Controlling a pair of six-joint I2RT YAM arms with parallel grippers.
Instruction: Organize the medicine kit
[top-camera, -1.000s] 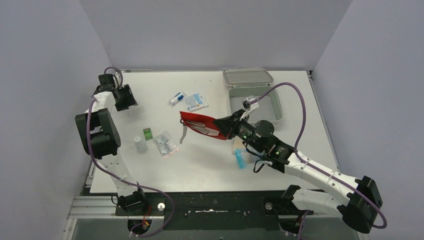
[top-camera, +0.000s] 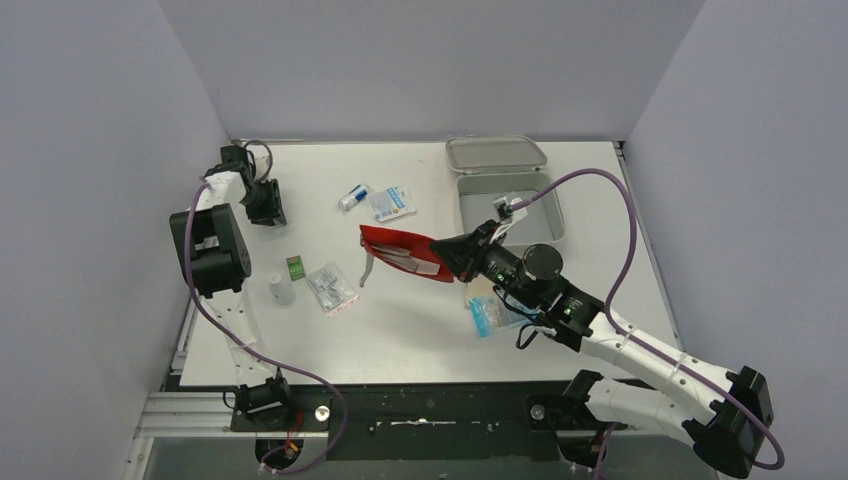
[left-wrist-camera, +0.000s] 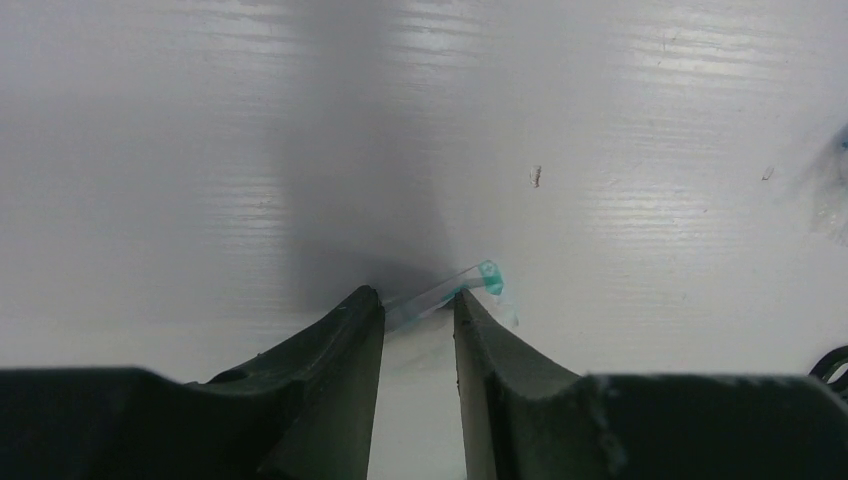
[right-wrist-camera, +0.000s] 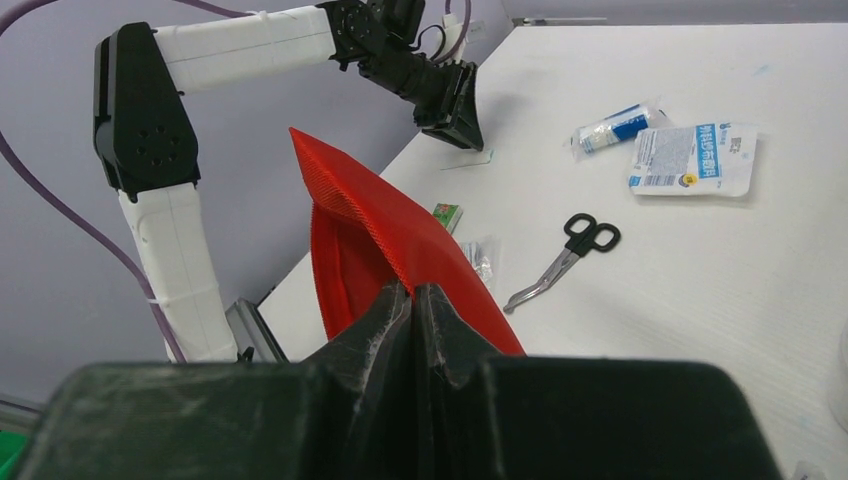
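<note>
Low over the back left of the table, my left gripper stands open. Its fingertips straddle a small clear packet (left-wrist-camera: 487, 278) with a teal end, lying on the white surface; whether they touch it I cannot tell. Mid-table, my right gripper (top-camera: 462, 262) is shut on the edge of a red pouch (top-camera: 400, 247), held up with its mouth gaping and pale contents showing. In the right wrist view the pouch's red fabric (right-wrist-camera: 400, 215) rises from between the fingertips. The grey box (top-camera: 487, 192) stands behind the right arm, lid (top-camera: 496, 153) folded back, its inside partly hidden by that arm.
A blue-and-white roll (top-camera: 353, 197) and a white-blue packet (top-camera: 392, 203) lie at the back. Scissors (right-wrist-camera: 565, 262) lie near the pouch. On the left are a green box (top-camera: 295, 267), a white bottle (top-camera: 281, 289) and a clear bag (top-camera: 331, 288). A blue bag (top-camera: 488, 317) lies beneath the right arm.
My left gripper has moved right and slightly toward the front, down onto the clear packet. The right forearm has shifted slightly, while the red pouch stays almost in place.
</note>
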